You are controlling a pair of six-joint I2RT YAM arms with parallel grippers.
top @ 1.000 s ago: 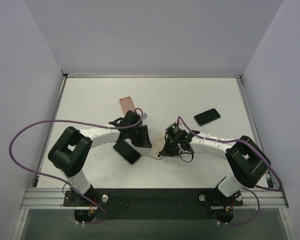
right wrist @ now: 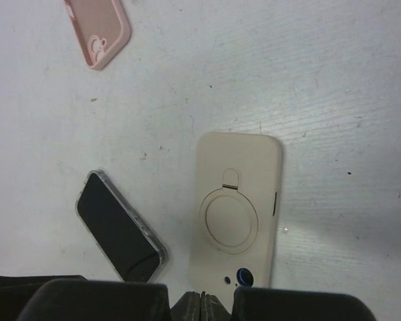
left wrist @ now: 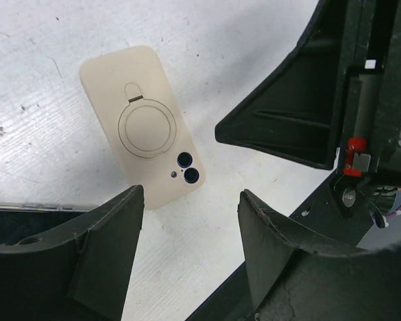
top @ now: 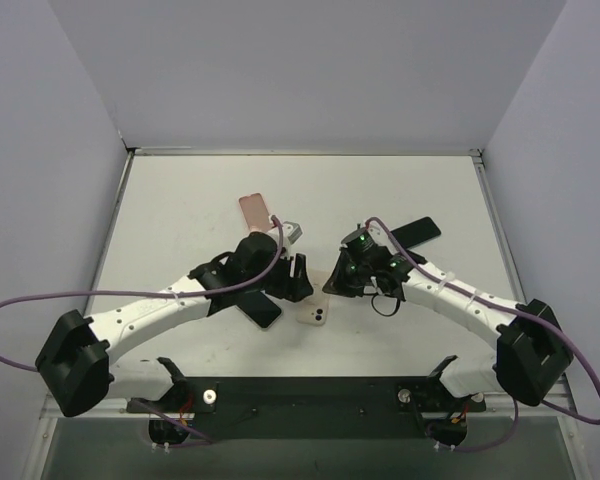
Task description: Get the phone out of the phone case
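A beige phone case (top: 314,310) with ring stand and camera holes lies flat on the table, back up, in all views; in the right wrist view the case (right wrist: 234,167) is below the gripper. My left gripper stands open above it, fingers apart. My right gripper hovers above the case's camera end, its fingertips close together, nothing visible between them.
A dark phone in a clear case (right wrist: 117,224) lies left of the beige one. A pink case (top: 255,210) lies behind, a black phone (top: 416,232) at the back right. The table's rear is mostly clear.
Both arms have risen away from the table in the top view; my right gripper has moved up off the beige case, which now shows more fully.
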